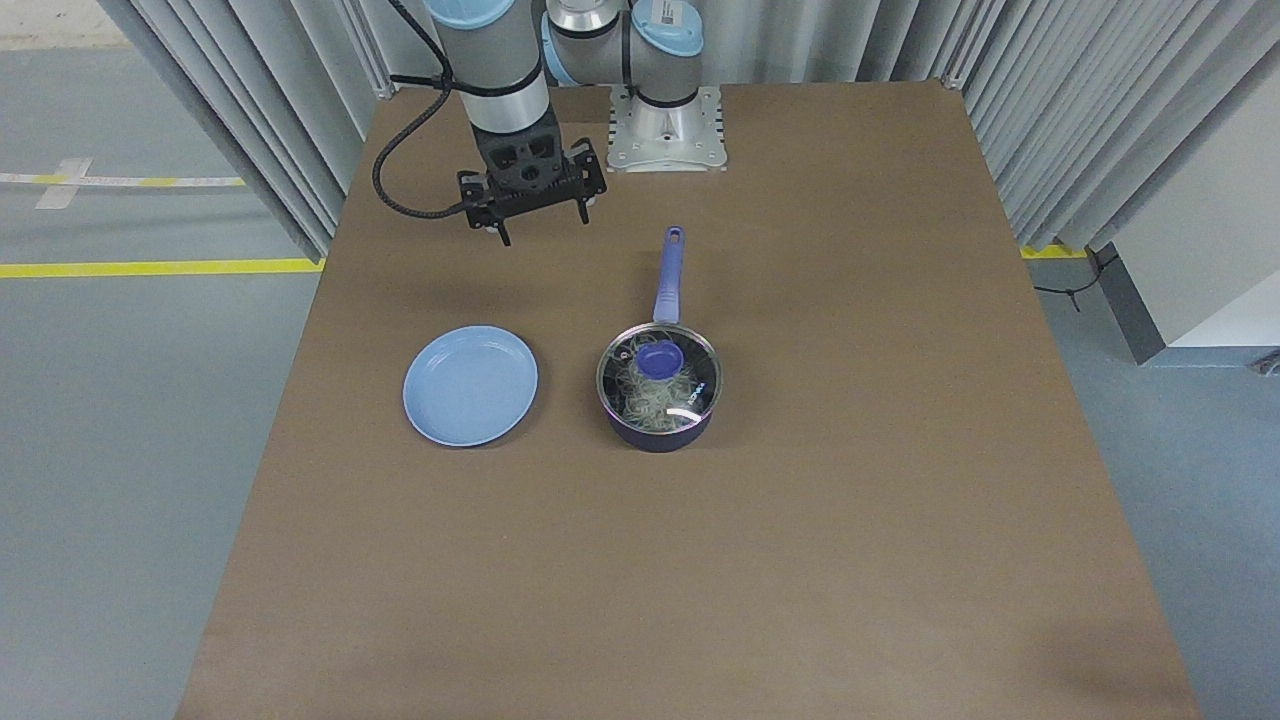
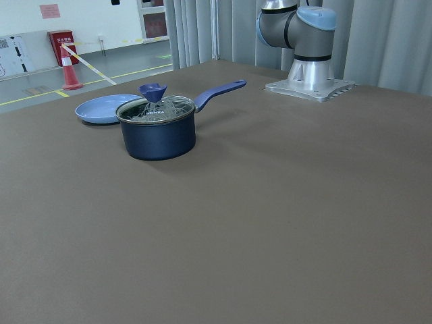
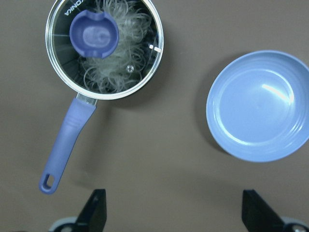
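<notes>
A dark blue saucepan (image 1: 651, 434) with a purple handle (image 1: 669, 274) stands on the brown table, covered by a glass lid with a blue knob (image 1: 659, 359); pale stringy contents show through the glass. A light blue plate (image 1: 469, 385) lies beside it, on the left in the front view and on the right in the wrist view (image 3: 258, 106). My gripper (image 1: 545, 234) hangs high, behind plate and pan, its two fingers wide apart and nothing between them. In the wrist view the fingertips sit at the bottom edge, below the handle and plate.
The robot's base plate (image 1: 666, 150) is at the back of the table, before grey curtains. The table (image 1: 684, 576) is clear at the front and on both sides. In the left view a traffic cone (image 2: 70, 74) stands on the floor beyond the table.
</notes>
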